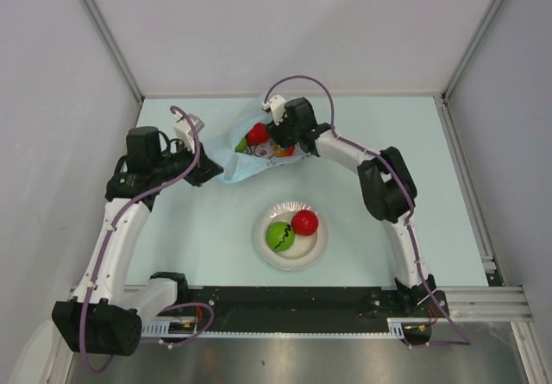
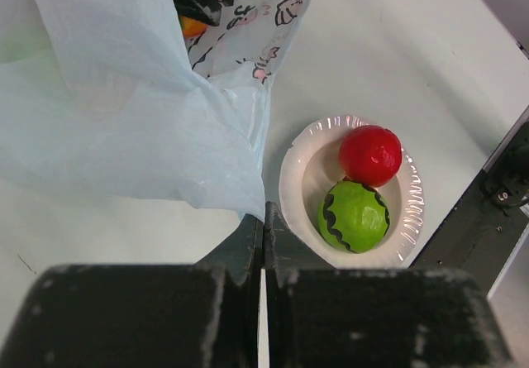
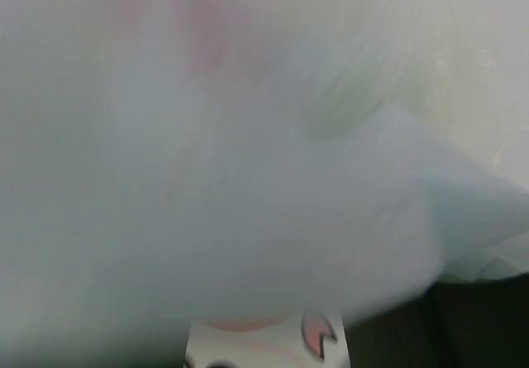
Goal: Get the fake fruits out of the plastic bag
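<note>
The pale blue plastic bag (image 1: 246, 164) lies open at the back of the table, holding red fruit (image 1: 257, 134), green fruit (image 1: 241, 146) and orange fruit (image 1: 285, 152). My left gripper is shut on the bag's edge at its left front, as the left wrist view shows the plastic running to its fingertips. My right gripper (image 1: 278, 130) is down in the bag's mouth over the fruits; in the right wrist view blurred translucent plastic (image 3: 248, 178) fills most of the picture, so its fingers are hidden.
A white plate (image 1: 289, 259) holding a red fruit (image 1: 304, 222) and a green striped fruit (image 1: 280, 236) sits at the front middle. The table is clear to the right and front left.
</note>
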